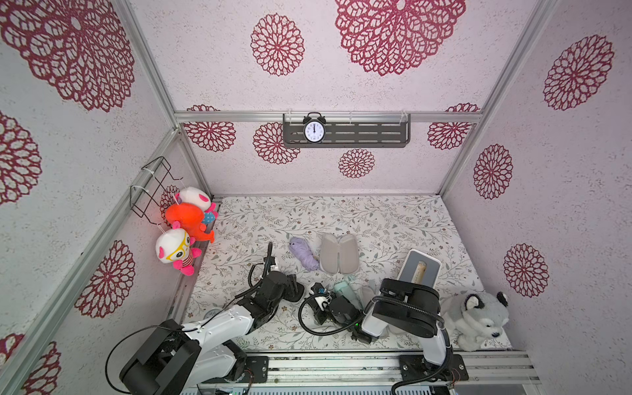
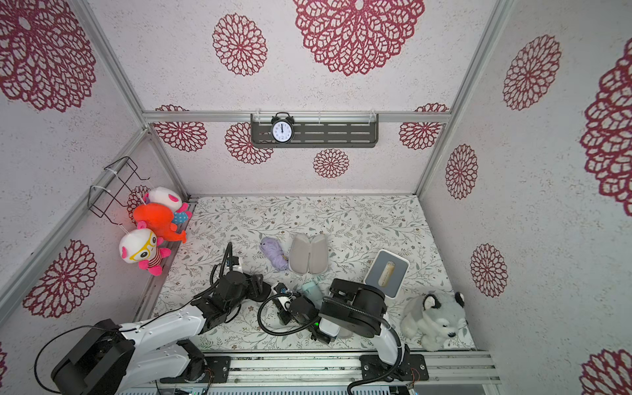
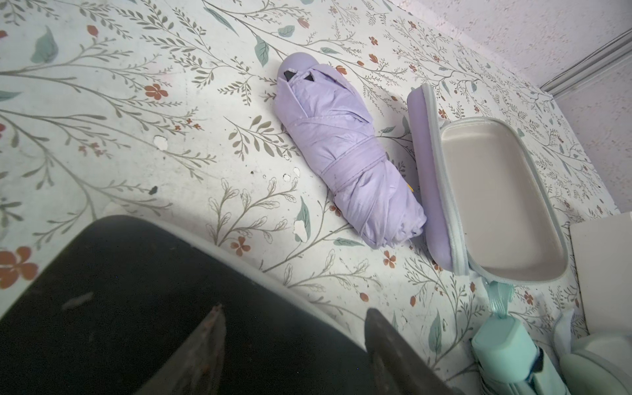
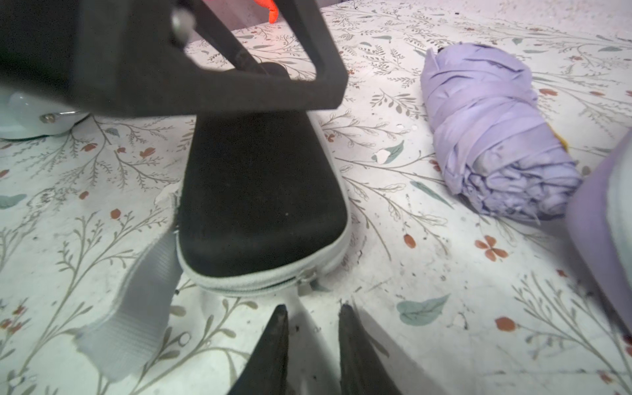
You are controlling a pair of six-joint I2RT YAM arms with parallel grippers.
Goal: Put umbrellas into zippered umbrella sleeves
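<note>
A black zippered sleeve [image 4: 266,191] with a pale zipper lies closed on the table; a grey strap [image 4: 135,309] hangs off its side. Above it stands my left gripper, its fingers apart and nothing between them. My right gripper is part open near the zipper pull end, with only tablecloth behind the gap. A folded lilac umbrella [image 3: 349,151] lies beyond the black sleeve. Right of it an opened sleeve, lilac outside and beige inside [image 3: 497,197], lies spread. A mint umbrella [image 3: 505,349] rests at the lower right of the left wrist view.
A grey tray with a white rim [image 2: 387,273] and a husky plush [image 2: 434,319] stand on the right. Plush toys [image 1: 187,220] sit along the left side. The back of the table [image 1: 329,210] is clear.
</note>
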